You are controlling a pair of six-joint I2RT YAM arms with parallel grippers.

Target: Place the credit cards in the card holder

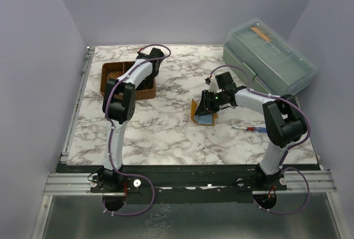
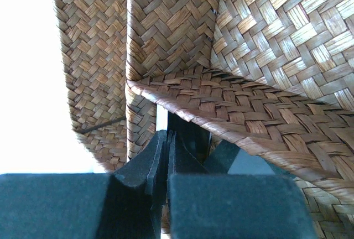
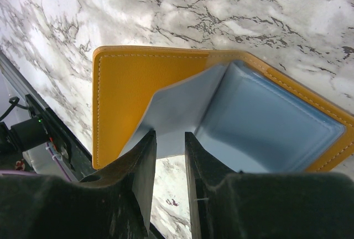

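Note:
The card holder (image 3: 138, 78) lies opened on the table, orange-tan with bluish clear sleeves (image 3: 265, 120). One sleeve leaf (image 3: 180, 103) stands partly raised, its lower edge by my right gripper. That gripper is part open, its fingertips apart; whether the leaf lies between them is unclear. My left gripper is shut, its tips reaching down inside the woven basket (image 1: 145, 94). A thin white strip (image 2: 161, 117) shows just beyond its tips; whether it is a card held edge-on cannot be told. Dark and pale flat items (image 2: 249, 164) sit in the basket, partly hidden.
A woven divider (image 2: 221, 106) runs close beside my left fingers. A clear-lidded green box (image 1: 271, 56) stands at the back right. A blue-handled tool (image 1: 251, 129) lies right of the holder. The table just left of the holder is free.

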